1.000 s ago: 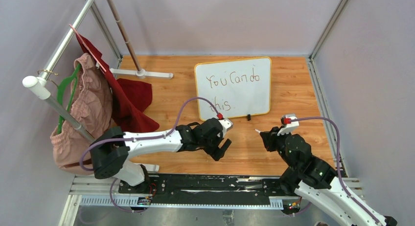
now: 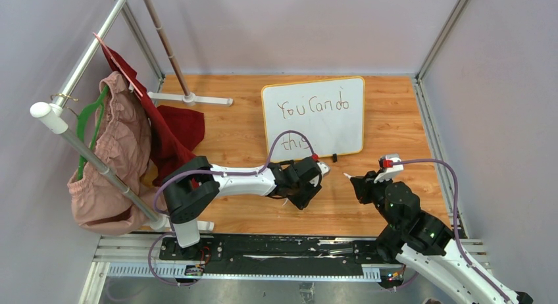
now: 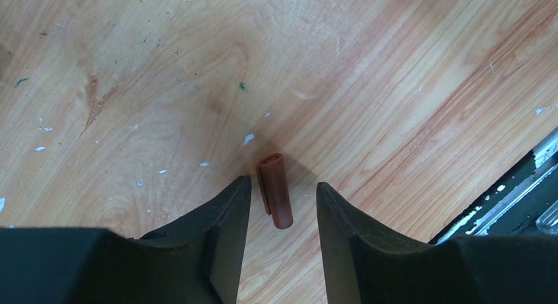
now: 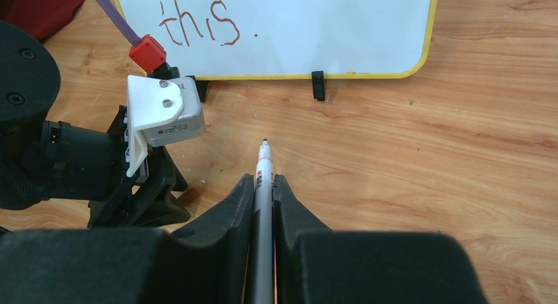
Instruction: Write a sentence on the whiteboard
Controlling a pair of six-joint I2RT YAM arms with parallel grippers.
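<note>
The whiteboard (image 2: 313,120) bears "You Can do this" in red-brown writing. My left gripper hangs low over the wood, fingers apart on either side of a small reddish-brown cap (image 3: 278,192), not visibly closed on it. My right gripper is shut on a white marker (image 4: 264,160), its tip pointing toward the board and uncapped.
A clothes rack with a pink garment (image 2: 108,172) and red cloth (image 2: 177,133) fills the left side. Black clips (image 4: 318,85) sit on the board's lower edge. The wood right of the board is clear. A rail runs along the front.
My left arm has swung rightward, bringing its gripper down over the cap and further right. The right arm and the writing look unchanged.
</note>
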